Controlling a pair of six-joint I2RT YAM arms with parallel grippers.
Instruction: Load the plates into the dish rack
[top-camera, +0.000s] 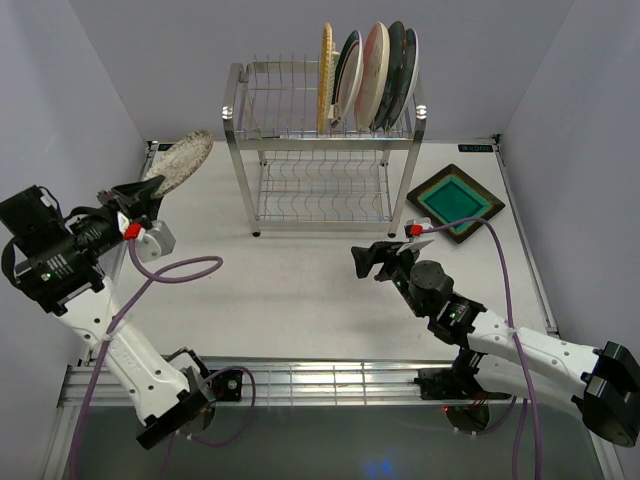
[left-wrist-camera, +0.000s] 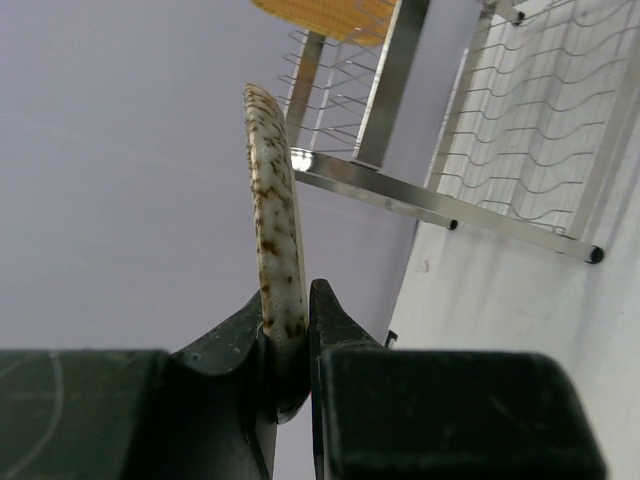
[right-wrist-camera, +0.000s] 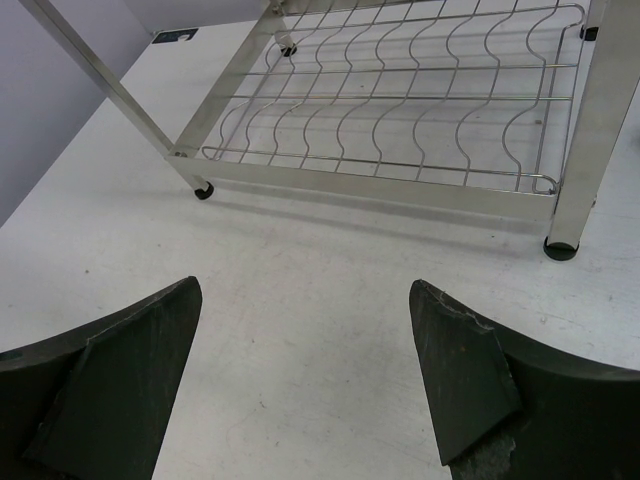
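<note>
A speckled cream plate (top-camera: 183, 160) is held by its edge in my left gripper (top-camera: 150, 190), which is shut on it, raised at the left of the dish rack (top-camera: 320, 142). In the left wrist view the plate (left-wrist-camera: 273, 200) stands on edge between the fingers. Several plates (top-camera: 375, 75) stand upright in the right half of the rack's top tier; the left half and the lower tier are empty. My right gripper (top-camera: 375, 255) stands open and empty in front of the rack.
A square green plate with a dark rim (top-camera: 457, 200) lies on the table right of the rack. The table's middle front (top-camera: 270, 300) is clear. Grey walls stand at both sides and behind.
</note>
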